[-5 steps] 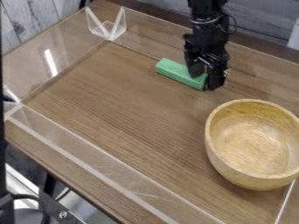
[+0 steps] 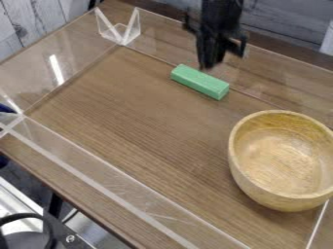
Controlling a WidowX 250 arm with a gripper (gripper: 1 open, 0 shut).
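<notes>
My gripper (image 2: 205,51) is raised above and behind a green block (image 2: 201,82), its fingers shut with nothing seen between them. The block lies flat and tilted on the wooden table (image 2: 117,136), apart from the gripper.
A large beige bowl (image 2: 278,161) sits at the right. A clear angular plastic holder (image 2: 120,27) stands at the back left. The left and middle of the table are otherwise bare. Dark cables show at the bottom left corner.
My gripper has moved up and back, away from the green block, which is now uncovered and lies about where it was.
</notes>
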